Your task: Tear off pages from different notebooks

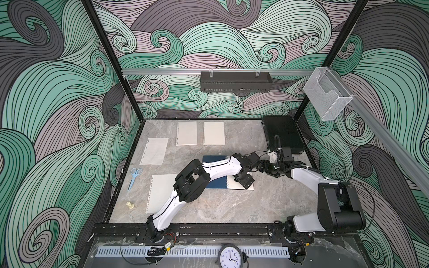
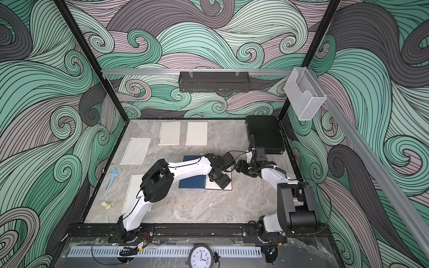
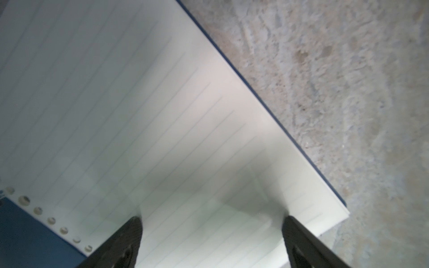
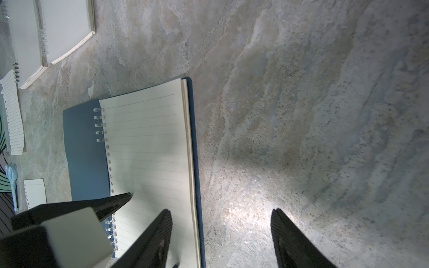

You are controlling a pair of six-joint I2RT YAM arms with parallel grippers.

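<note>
An open spiral notebook lies mid-table, its navy cover (image 1: 215,182) flipped to the left and its lined page (image 4: 147,143) facing up. Over the page's near part hangs my left gripper, open, its fingertips apart above the paper. In the left wrist view, several punched holes along the page's edge show with no ring through them, and the page's corner juts past the navy backing. My right gripper stands open to the right of the notebook, one finger over the page's right border and the other over bare table.
Two more notebooks (image 1: 186,134) lie at the back. Single lined sheets (image 1: 154,151) rest at the left, with blue scissors (image 1: 134,177) between. A black case (image 1: 282,134) fills the back right corner. The front middle is free.
</note>
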